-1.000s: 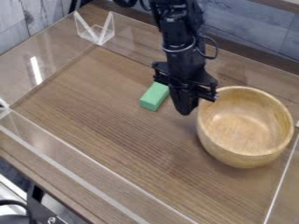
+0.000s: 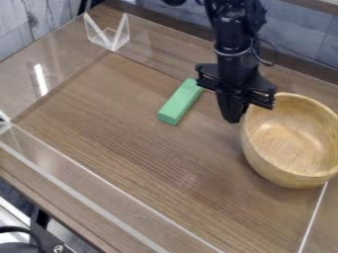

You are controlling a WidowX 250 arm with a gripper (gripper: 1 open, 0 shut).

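The black gripper (image 2: 235, 109) is lowered at the near left rim of a large wooden bowl (image 2: 284, 163) on the right side of the table. Its fingertips look shut, with nothing clearly visible between them, though the dark body hides some detail. A green rectangular block (image 2: 180, 102) lies flat just left of the gripper, apart from it.
The wooden table (image 2: 106, 148) is clear across the left and front. A white wire-like holder (image 2: 110, 32) stands at the back left. Dark cables lie at the lower left corner.
The gripper has moved rightward with the bowl, which has shifted right over the last second. The green block looks largely in place.
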